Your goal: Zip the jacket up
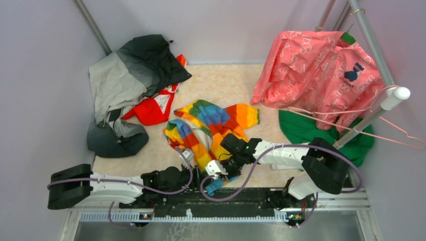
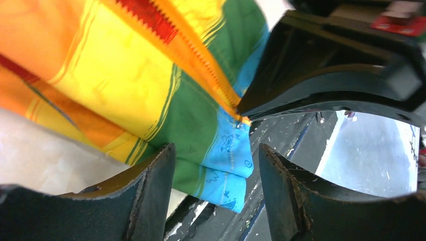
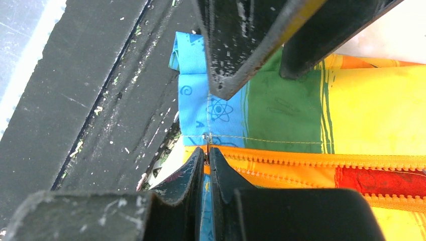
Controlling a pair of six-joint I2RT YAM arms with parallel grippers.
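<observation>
The rainbow jacket (image 1: 241,116) lies at the table's front middle, its blue hem (image 2: 226,145) at the front edge. An orange zipper (image 3: 281,159) runs along it. My right gripper is shut on the small metal zipper piece at the hem, seen in its own wrist view and from the side in the left wrist view. My left gripper stands open beside the hem, with the jacket beyond its fingers; in the right wrist view its black fingers hang over the blue and green fabric.
Grey and black clothing (image 1: 125,85) and a red garment (image 1: 150,110) lie at the back left. A pink jacket (image 1: 306,70) hangs on a rack at the right, above green cloth (image 1: 296,125). Bare table shows at back middle.
</observation>
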